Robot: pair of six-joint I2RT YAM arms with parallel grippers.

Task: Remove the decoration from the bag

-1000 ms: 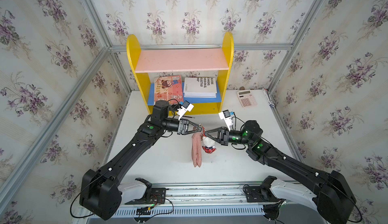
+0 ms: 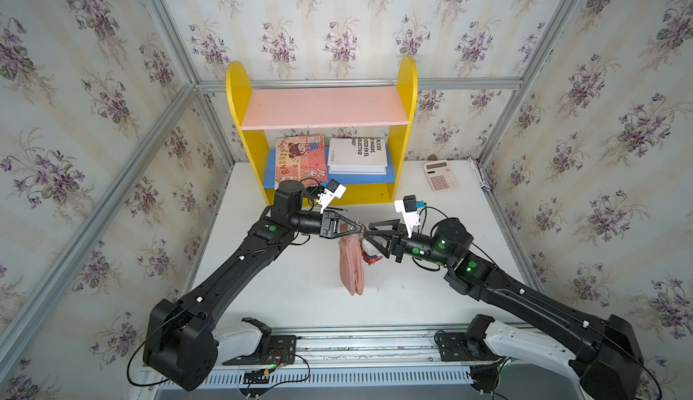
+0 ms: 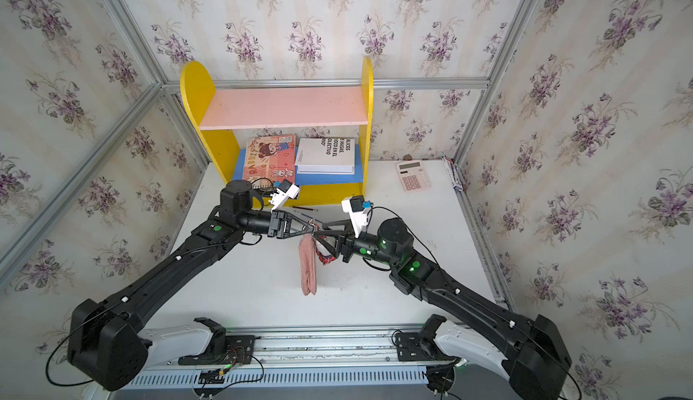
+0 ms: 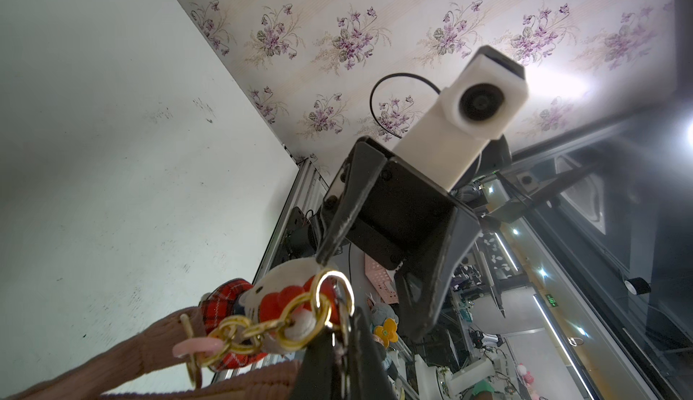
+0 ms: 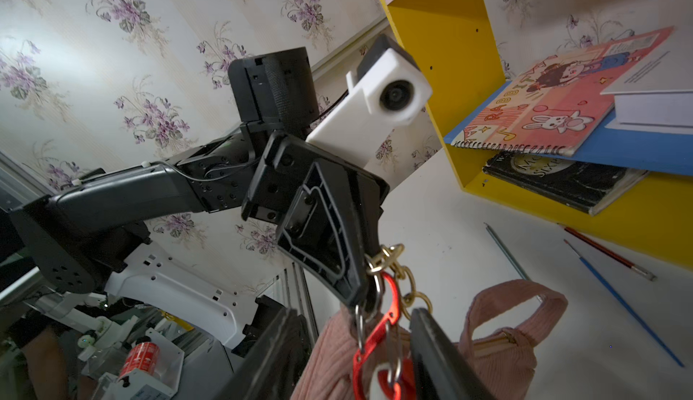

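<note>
A pink fabric bag [image 2: 351,264] hangs in mid-air below my left gripper [image 2: 359,227]. That gripper is shut on the metal ring [image 4: 332,284] from which a gold chain [image 4: 242,331] runs. The decoration, a white plush doll [image 4: 281,281] in red plaid, hangs beside the bag, partly hidden by my right gripper [image 2: 369,233]. My right gripper stands open, its blurred fingers [image 5: 444,356] either side of the red clasp [image 5: 375,342], which still hangs at the ring. Whether a finger touches the clasp cannot be told.
A yellow shelf [image 2: 238,115] with books stands behind the arms. Pencils and a blue brush [image 5: 620,295] lie on the table before it. A pink calculator [image 2: 440,175] sits back right. The front of the white table [image 2: 288,299] is clear.
My right gripper has risen slightly and its fingers have spread. The doll is now more hidden behind it. The left arm has barely moved, and the bag sways a little.
</note>
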